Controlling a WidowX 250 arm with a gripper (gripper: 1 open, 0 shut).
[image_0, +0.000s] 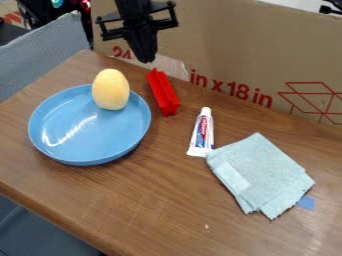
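The black gripper (144, 48) hangs high at the top of the view, shut with nothing visible between its fingers, above a red block (163, 92) that lies by the cardboard. A yellow egg-shaped object (110, 89) rests on the upper part of a blue plate (78, 135). A toothpaste tube (202, 131) lies right of the plate, and a folded pale blue cloth (261, 173) lies farther right.
A cardboard wall (241, 45) with red print stands along the back of the wooden table (160, 220). The front of the table is clear. A grey padded surface is at the left.
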